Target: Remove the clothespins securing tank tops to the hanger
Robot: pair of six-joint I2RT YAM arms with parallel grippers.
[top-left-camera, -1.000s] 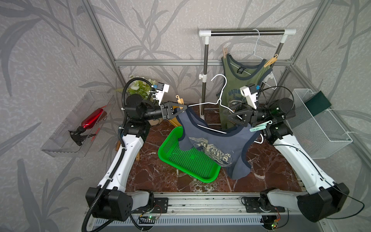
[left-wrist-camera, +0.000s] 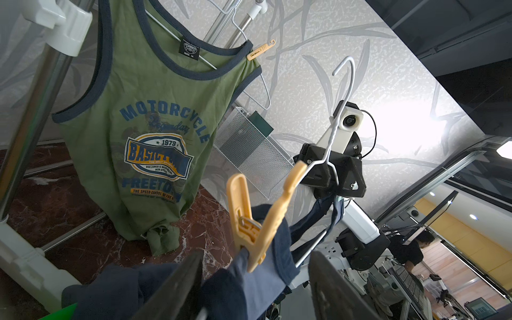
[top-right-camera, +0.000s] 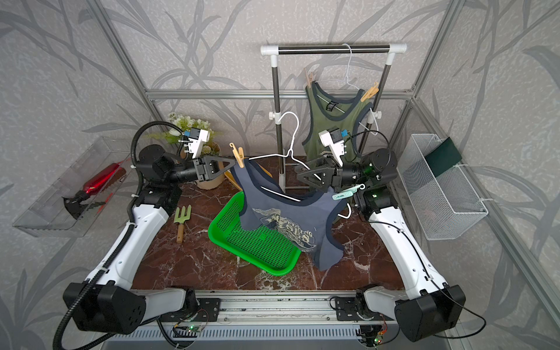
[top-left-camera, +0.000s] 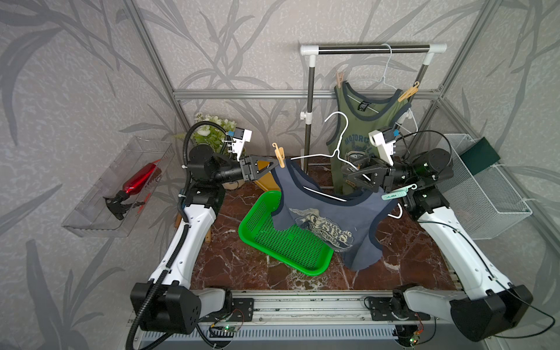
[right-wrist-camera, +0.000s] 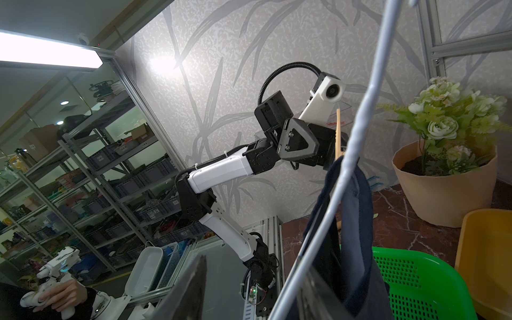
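Note:
My right gripper is shut on the white hanger, which carries the navy tank top over the table. A yellow-orange clothespin grips the top's left shoulder. My left gripper is open just left of that shoulder; in the left wrist view its fingers stand apart, with the clothespin beyond them. At the right shoulder sits a mint-green clothespin, below the right gripper. On the rack behind, a green tank top hangs with a pale clothespin and a yellow-orange clothespin.
Below the navy top lies a green basket, partly covered by it. A metal rack stands behind, with a flower pot at back left. A white mesh basket is at right and a clear bin at left.
My right gripper has moved right, taking the hanger and navy top along. The yellow-orange clothespin has shifted right, away from the left fingertips. The left arm has hardly moved.

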